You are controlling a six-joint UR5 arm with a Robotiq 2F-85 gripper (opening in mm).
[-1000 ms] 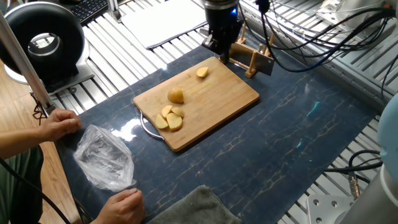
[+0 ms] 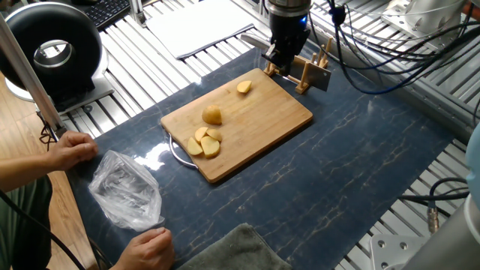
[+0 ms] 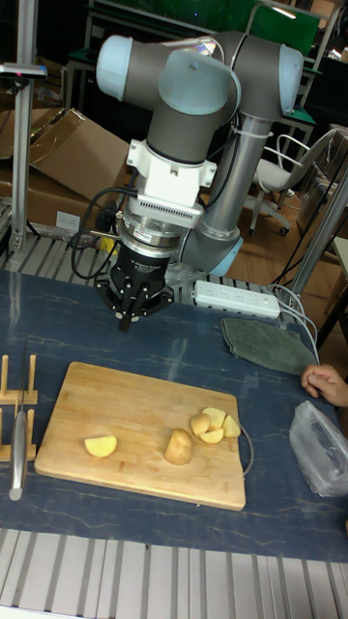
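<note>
On the wooden cutting board lies a large potato piece, cut side away in this view. Several cut potato pieces are bunched near the board's handle end, and a single wedge rests apart from them near the other end. My gripper points down above the table, clear of the board and the potatoes. In exterior view 1 the dark gripper overlaps the wooden knife rack. Its fingers are dark and small, so their opening is unclear.
A knife stands at the wooden rack beside the board. A clear plastic bag lies near a person's hands at the table edge. There is a grey cloth at the front. The dark tabletop right of the board is free.
In exterior view 1 the gripper and its hanging cables have shifted to the right. Board, potato pieces, bag and hands look unmoved.
</note>
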